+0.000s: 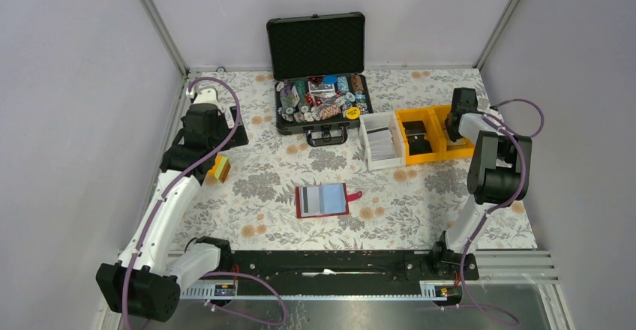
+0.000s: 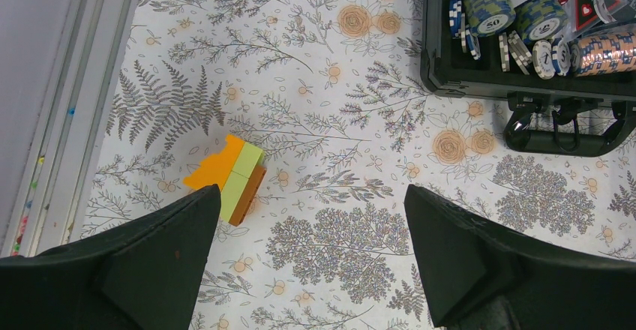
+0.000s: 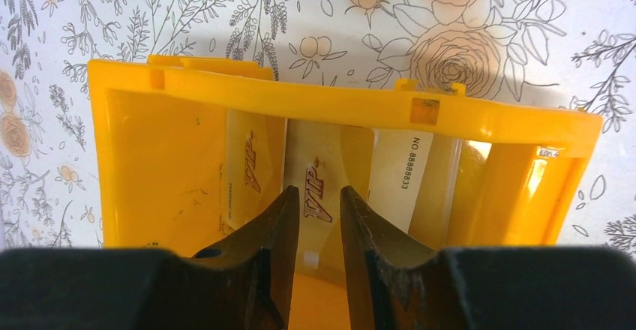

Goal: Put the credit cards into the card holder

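Note:
In the right wrist view, several gold and pale cards lie in the end yellow bin. A gold VIP card is in the middle, another gold card to its left and a pale numbered card to its right. My right gripper reaches into this bin, its fingers parted a little with the middle card showing in the gap; contact cannot be judged. The red-edged card holder lies spread flat, front centre of the table. My left gripper is wide open and empty above the left side.
Beside the end bin stand another yellow bin with black things and a white bin with pale cards. A black case of poker chips stands open at the back. A colourful block lies below my left gripper.

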